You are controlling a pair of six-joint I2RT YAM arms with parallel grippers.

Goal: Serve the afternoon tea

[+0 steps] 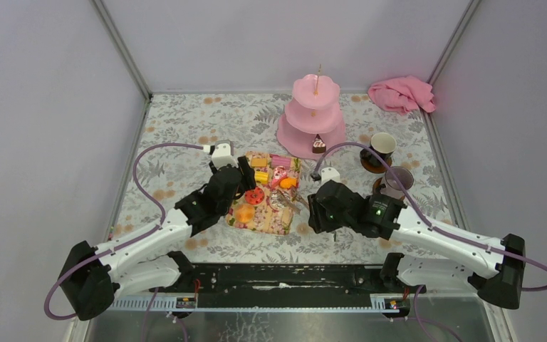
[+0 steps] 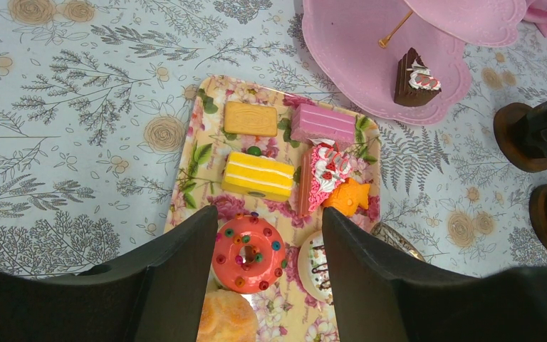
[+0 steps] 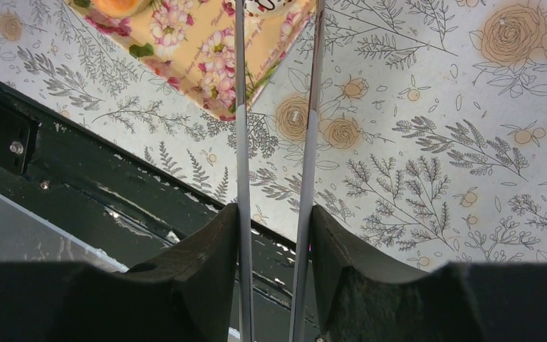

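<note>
A floral tray [image 1: 263, 224] of pastries lies mid-table: orange donut [image 2: 248, 255], yellow cake [image 2: 256, 176], pink cake [image 2: 322, 125], strawberry slice [image 2: 317, 178], orange fish pastry [image 2: 346, 197], biscuit [image 2: 249, 119], round iced cake [image 2: 313, 267], bun [image 2: 226, 316]. My left gripper stands open above it. My right gripper has long grey-handled metal tongs between its fingers, tips over the tray's edge. A chocolate cake slice [image 2: 417, 78] sits on the bottom tier of the pink stand [image 1: 305, 114].
Two cups, a black one with a white inside and a mauve one [image 1: 402, 177], stand on brown saucers at the right. A pink cloth [image 1: 402, 94] lies at the back right. The table's left side is clear.
</note>
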